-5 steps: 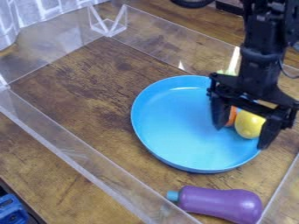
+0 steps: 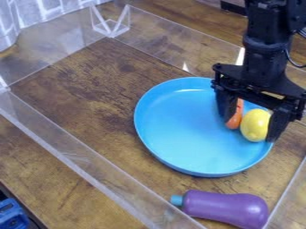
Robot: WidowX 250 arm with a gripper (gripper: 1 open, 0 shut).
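My black gripper [image 2: 252, 111] is lowered over the right side of the blue plate [image 2: 180, 130], open, with its fingers pointing down on either side of a yellow object [image 2: 256, 127]. An orange carrot-like piece [image 2: 234, 120] lies on the plate just left of the yellow one, partly hidden behind my left finger. Whether the fingers touch either object is hard to tell.
A purple toy eggplant [image 2: 227, 207] lies in front of the plate at the bottom. Clear plastic walls edge the wooden surface [image 2: 84, 89], which is bare left of the plate. Something blue [image 2: 10, 215] is at the lower left corner.
The gripper has risen slightly over the yellow object, covering less of the orange piece than a second ago.
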